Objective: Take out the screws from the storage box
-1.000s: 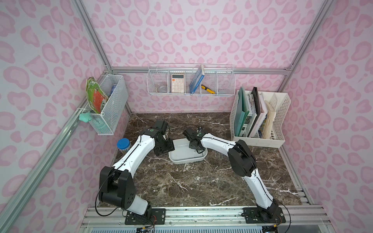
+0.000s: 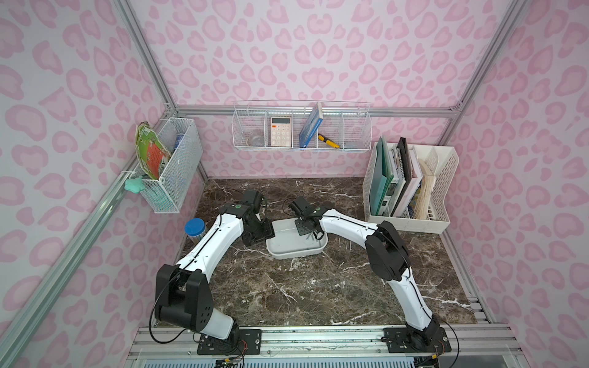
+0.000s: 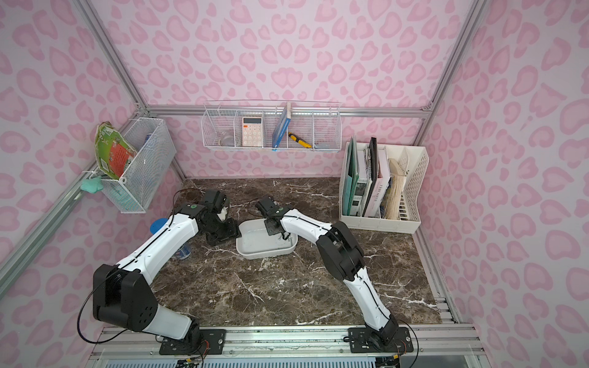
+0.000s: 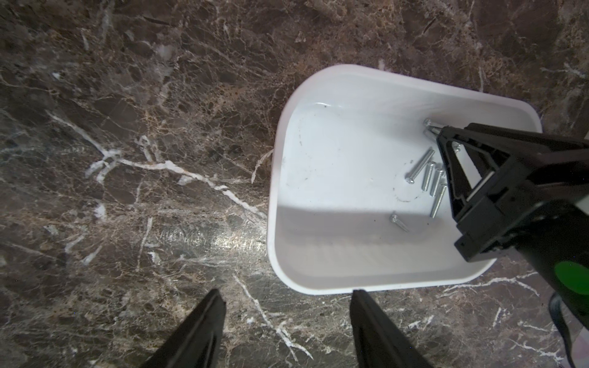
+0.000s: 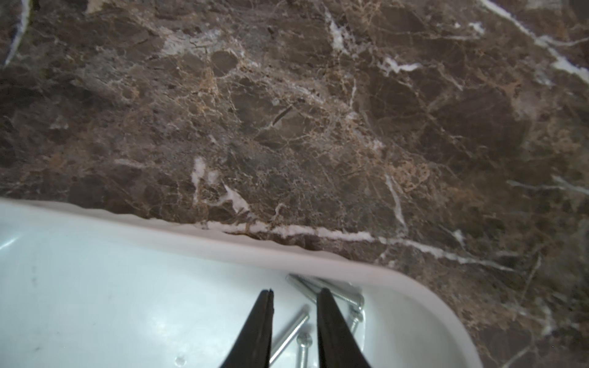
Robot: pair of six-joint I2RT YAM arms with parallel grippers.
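Observation:
The white storage box lies on the dark marbled table, with several silver screws loose on its floor, most of them toward the right end. In the right wrist view more screws lean near the box's far wall. My right gripper is inside or just above the box, its fingers parted a little over the screws; I see none clearly held. My left gripper stands open at the box's left side, with only bare table and the box edge visible between its fingers.
A few thin screws seem to lie on the table right of the box. A blue-lidded jar stands at left, a white file rack with books at back right. The front of the table is clear.
My right gripper has shifted and turned slightly over the right part of the box. The left arm and the box look still.

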